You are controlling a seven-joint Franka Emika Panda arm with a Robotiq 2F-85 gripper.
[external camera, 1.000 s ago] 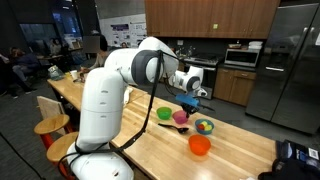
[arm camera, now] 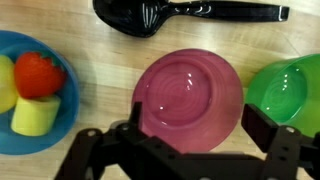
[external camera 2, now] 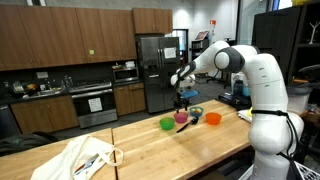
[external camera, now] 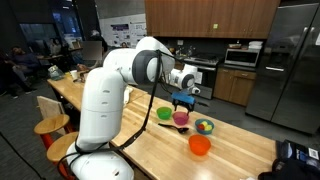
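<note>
My gripper is open, its two dark fingers wide apart with nothing between them. Below it lies a round pink bowl [arm camera: 185, 92], empty, in the middle of the wrist view. The exterior view also shows the gripper [external camera: 183, 104] hanging above the pink bowl [external camera: 181, 118]. To the right in the wrist view stands an empty green bowl [arm camera: 280, 92], partly behind a finger. On the left is a blue bowl [arm camera: 62, 122] holding a red toy strawberry [arm camera: 38, 75] and yellow pieces [arm camera: 35, 116].
A black spoon [arm camera: 195, 10] lies on the wooden table beside the pink bowl. An orange bowl [external camera: 200, 146] stands nearer the camera in the exterior view. Much of the front tabletop [external camera: 160, 155] is clear. A person [external camera: 190, 77] is behind the table.
The gripper has risen slightly and shifted a little left in exterior view 1, toward the pink bowl. The bowls and spoon appear unmoved.
</note>
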